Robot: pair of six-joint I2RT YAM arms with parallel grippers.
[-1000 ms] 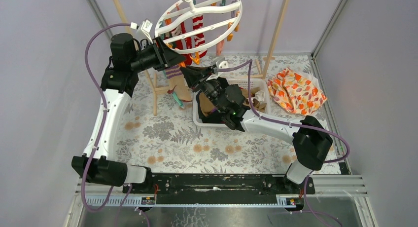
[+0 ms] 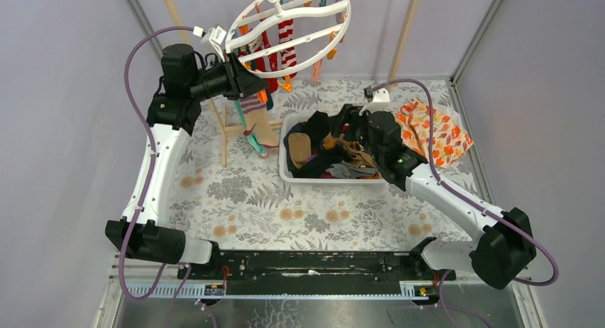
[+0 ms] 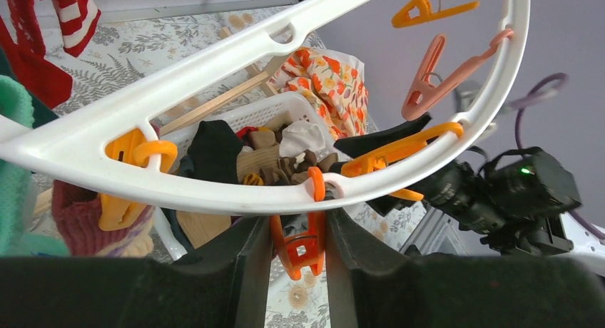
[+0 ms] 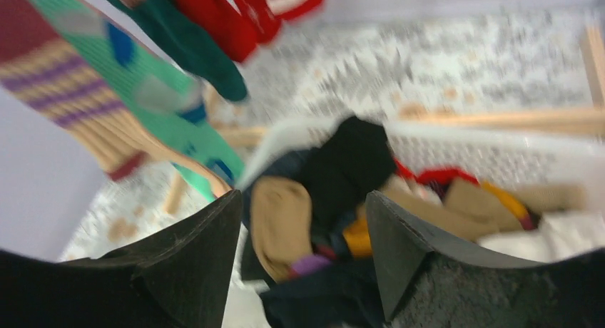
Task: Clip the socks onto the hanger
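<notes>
A white round hanger (image 2: 285,39) with coloured clips hangs at top left-centre; red-striped socks (image 2: 285,43), a teal sock (image 3: 14,164) and a tan-purple sock (image 2: 258,120) hang beneath it. My left gripper is shut on an orange clip (image 3: 296,251) at the hanger's near rim. My right gripper (image 2: 342,121) stands over the basket; in the right wrist view its fingers (image 4: 414,264) are apart with nothing held between them. A white basket (image 2: 284,171) holds loose dark, tan and grey socks. The right wrist view is blurred.
An orange floral cloth (image 2: 431,132) lies at the right of the table. A wooden stand (image 2: 407,21) rises behind. The front of the patterned table (image 2: 321,221) is clear.
My right arm has moved right, away from the clip at my left gripper to over the basket. My left gripper has stayed nearly still on the clip.
</notes>
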